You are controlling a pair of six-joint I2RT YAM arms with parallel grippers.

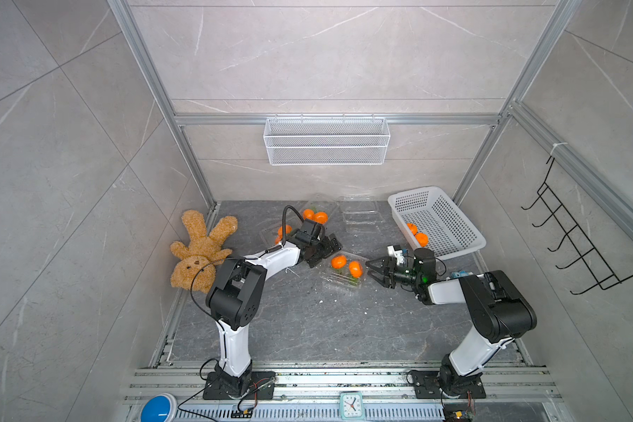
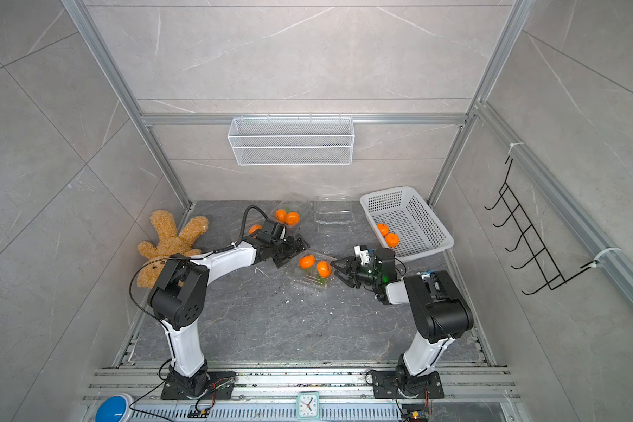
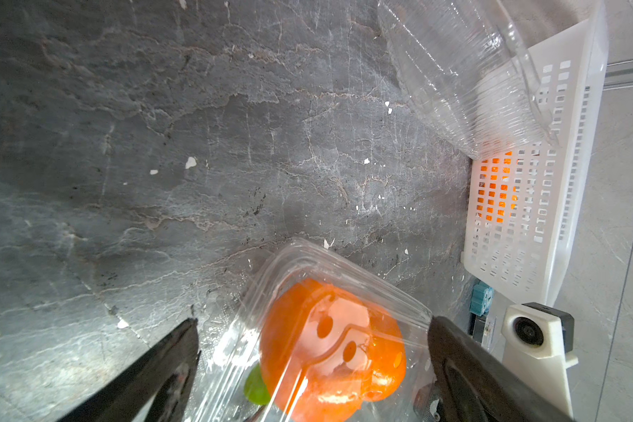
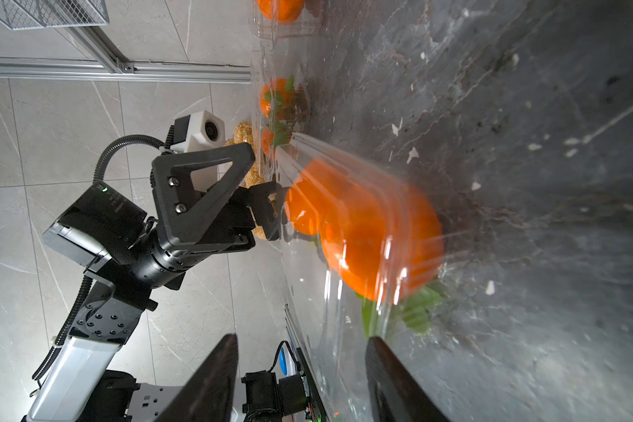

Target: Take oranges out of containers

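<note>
A clear plastic container (image 1: 342, 280) with two oranges (image 1: 339, 261) and green leaves inside stands mid-table, between my grippers. At its left side, my left gripper is open, and the container shows between its spread fingers. My right gripper is at the container's right side, fingers apart; part of the clear plastic shows in the gap between them, but whether they touch it I cannot tell. Farther back, another clear container holds oranges (image 1: 315, 216), and a third, partly hidden by my left arm, has oranges (image 2: 255, 228) too.
A white perforated basket (image 1: 443, 223) at back right holds two oranges (image 1: 421, 240). An empty clear container (image 1: 360, 216) stands left of it. A teddy bear (image 1: 198, 256) lies at the left wall. The front of the table is clear.
</note>
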